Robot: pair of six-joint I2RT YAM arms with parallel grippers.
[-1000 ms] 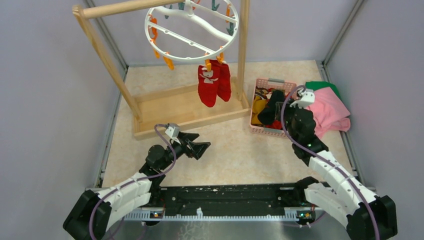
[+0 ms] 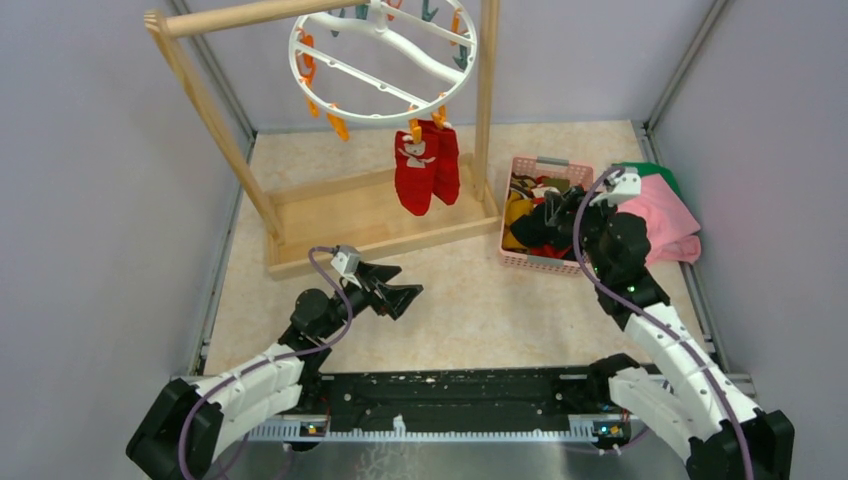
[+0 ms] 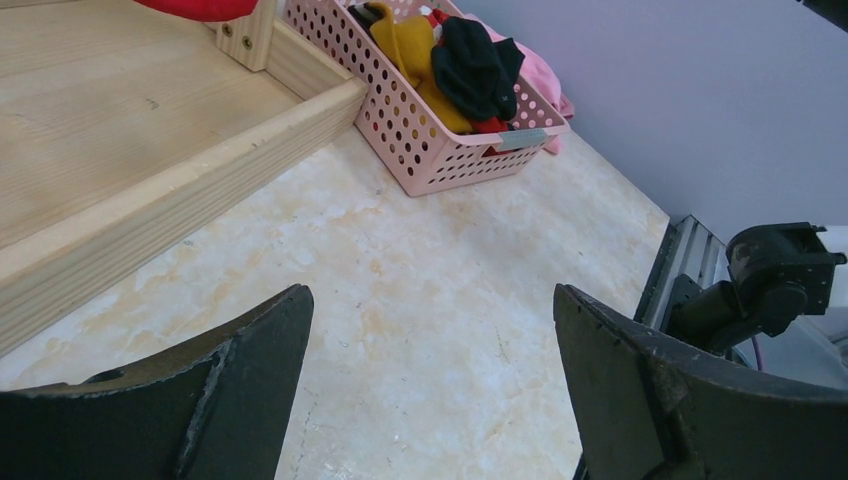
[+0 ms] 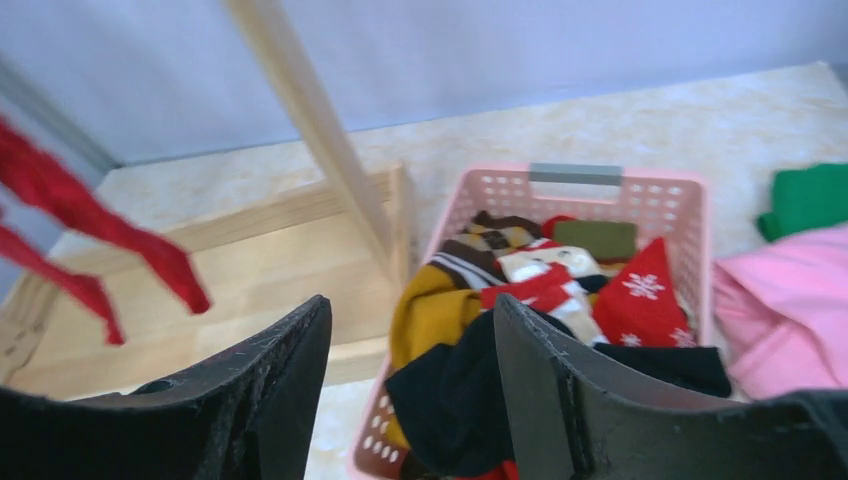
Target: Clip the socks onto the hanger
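Two red socks (image 2: 427,172) hang by orange clips from the round white hanger (image 2: 385,117). The pink basket (image 4: 690,225) holds a black sock (image 4: 450,410), a mustard sock (image 4: 405,325) and other mixed socks. Over that basket is my right gripper, its fingers apart; the black sock shows in the gap and passes behind one finger, with no grip on it visible. My left gripper stands open and empty above bare table, left of the basket and in front of the wooden frame.
Wooden posts and a tray-like base (image 2: 350,215) stand under the hanger. Several orange and grey clips (image 2: 338,125) on the ring carry nothing. Pink cloth (image 2: 665,215) and green cloth (image 4: 815,200) lie right of the basket. The table's front middle is clear.
My right gripper has moved slightly over the basket. The black sock now lies differently, spread more to the right. The red socks sway slightly; the left arm is still.
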